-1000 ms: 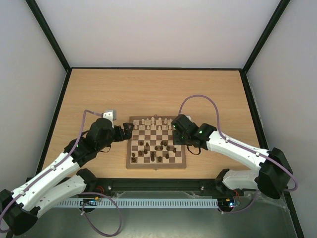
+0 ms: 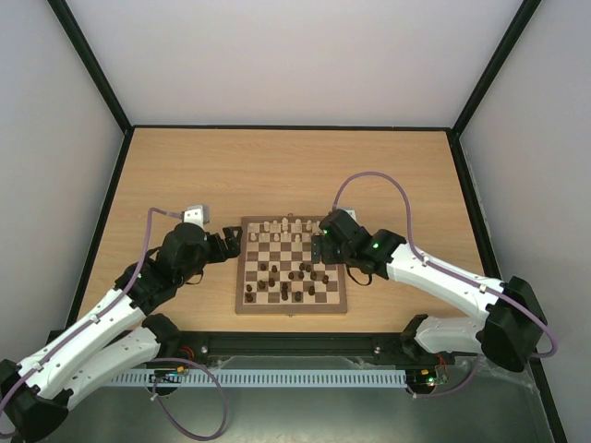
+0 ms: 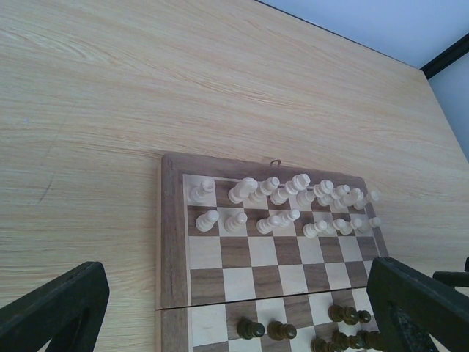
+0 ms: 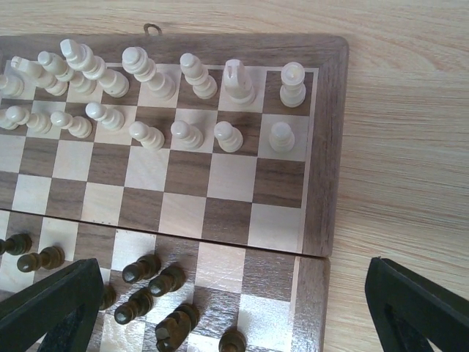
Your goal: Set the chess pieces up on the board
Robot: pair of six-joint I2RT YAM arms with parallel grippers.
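Note:
The wooden chess board (image 2: 292, 309) lies flat near the table's front edge. White pieces (image 4: 239, 81) stand in two rows along its far side. Dark pieces (image 4: 173, 328) are scattered over the near half, off any even rows, several bunched together in the right wrist view. At the board's left edge my left gripper (image 2: 231, 242) hangs open, its fingers (image 3: 55, 312) wide apart with nothing held. Over the board's right edge is my right gripper (image 2: 317, 249), also open and empty; its fingers (image 4: 55, 308) spread wide, the left one covering part of the dark pieces.
Bare table (image 2: 277, 171) spreads behind the board and to both sides. A seam divides the board across its middle, and a small metal hook (image 4: 152, 29) sticks out at its far edge. The back wall stands beyond the table.
My left gripper has shifted slightly left, away from the board. The right gripper has edged a little left and back. The pieces look unmoved.

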